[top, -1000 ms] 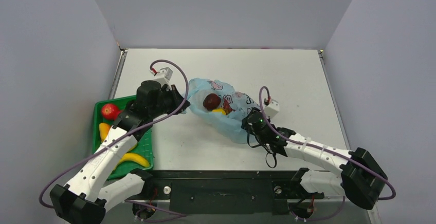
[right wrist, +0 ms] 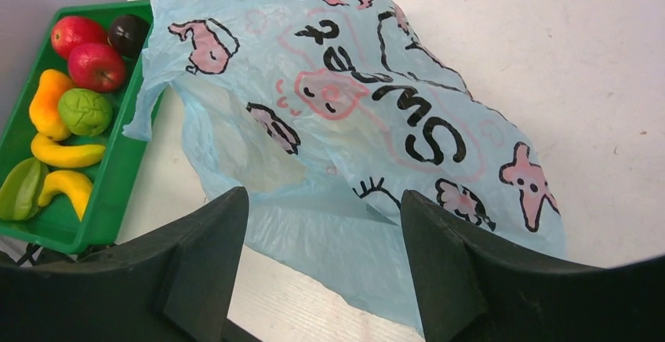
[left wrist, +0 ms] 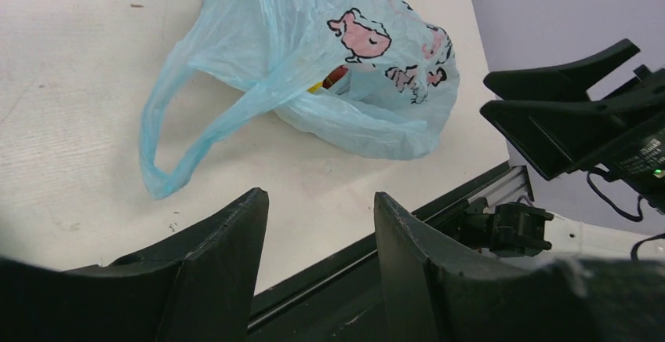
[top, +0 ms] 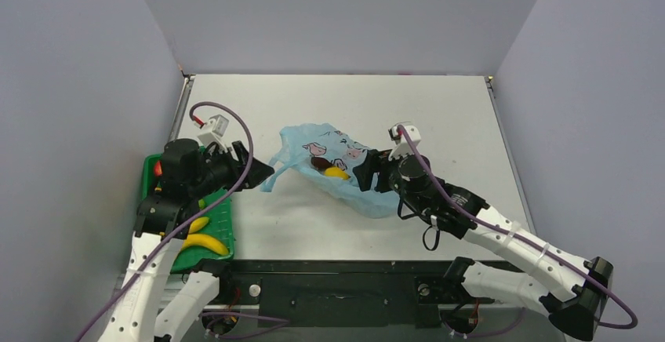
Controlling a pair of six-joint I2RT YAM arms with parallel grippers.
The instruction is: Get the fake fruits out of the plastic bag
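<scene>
A crumpled pale-blue plastic bag [top: 314,138] with printed animals lies mid-table, with a yellow fruit [top: 336,172] and a dark red fruit [top: 321,163] showing inside. In the left wrist view, much of them is hidden by the film [left wrist: 365,40]. My left gripper [top: 252,165] is open beside the bag's left end, apart from its loose handle, with nothing between its fingers. My right gripper [top: 367,169] hangs open over the right part of the bag [right wrist: 353,146], nothing held.
A green tray [top: 222,220] of fruits, including apples [right wrist: 96,67] and bananas [right wrist: 67,187], is at the left edge. Walls border the table [top: 423,107]; its back and right parts are bare.
My left arm has drawn slightly left, away from the bag's end. My right gripper has moved left and up over the bag. The bag's film now covers more of the dark fruit.
</scene>
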